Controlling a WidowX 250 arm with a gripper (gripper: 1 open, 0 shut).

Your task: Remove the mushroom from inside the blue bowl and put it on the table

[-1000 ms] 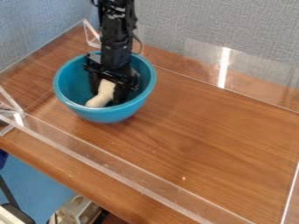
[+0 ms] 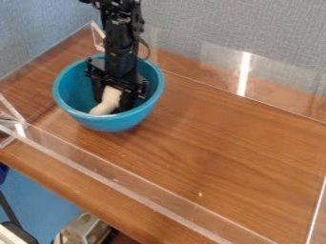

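Note:
The blue bowl (image 2: pixel 69 101) stands on the wooden table at its left rear. Inside it lies a pale, beige mushroom (image 2: pixel 107 102), leaning toward the bowl's front wall. My black gripper (image 2: pixel 117 88) reaches down into the bowl from above, its fingers around or right beside the mushroom. The dark fingers overlap the mushroom's upper part, so whether they are closed on it is not clear. The mushroom's far end is hidden behind the gripper.
The wooden table (image 2: pixel 216 157) is bare to the right and in front of the bowl. Clear plastic walls border it, with a grey panel (image 2: pixel 242 29) behind. Some gear (image 2: pixel 83 231) sits below the front edge.
Over the last second the bowl has shifted slightly left, along with the gripper and mushroom. The gripper still sits low in the bowl.

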